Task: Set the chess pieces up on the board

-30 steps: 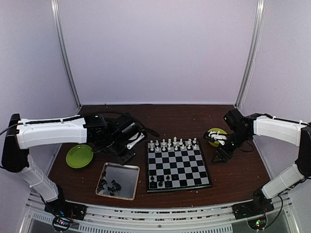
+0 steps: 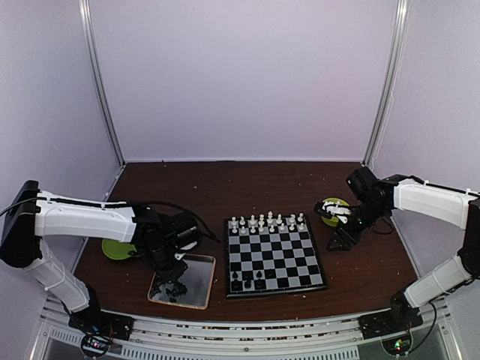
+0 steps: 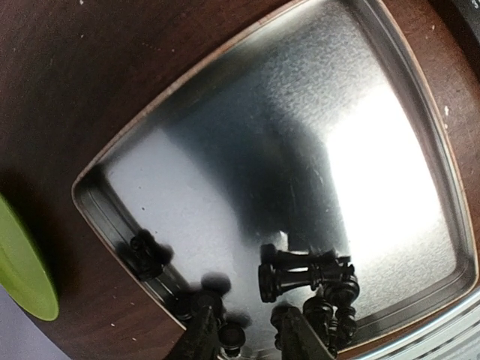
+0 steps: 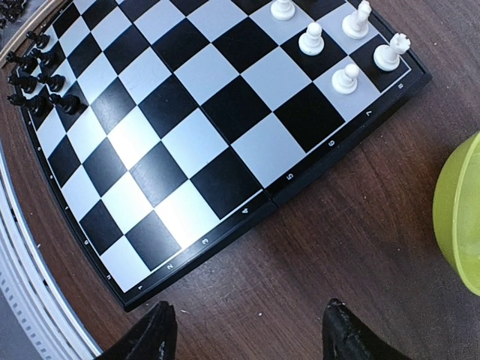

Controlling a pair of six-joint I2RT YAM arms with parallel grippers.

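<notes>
The chessboard point(image 2: 292, 259) lies at the middle of the table. White pieces point(image 2: 268, 223) fill its far rows, and a few black pieces point(image 2: 248, 277) stand at its near left corner, also visible in the right wrist view. More black pieces point(image 3: 300, 277) lie loose in the metal tray point(image 3: 292, 67). Over these, low above the tray, is my left gripper, its fingers parted; a black piece point(image 3: 231, 336) shows in the gap, with no grip on it visible. My right gripper stands wide open and empty, right of the board.
A green bowl point(image 4: 457, 210) sits beneath the right arm, off the board's far right corner. Another green dish point(image 2: 116, 250) is left of the tray, partly behind the left arm. Bare table point(image 2: 225, 184) stretches behind the board.
My left gripper has moved left and toward the near side, from beside the tray's far right corner to over its black pieces. The right arm stays put.
</notes>
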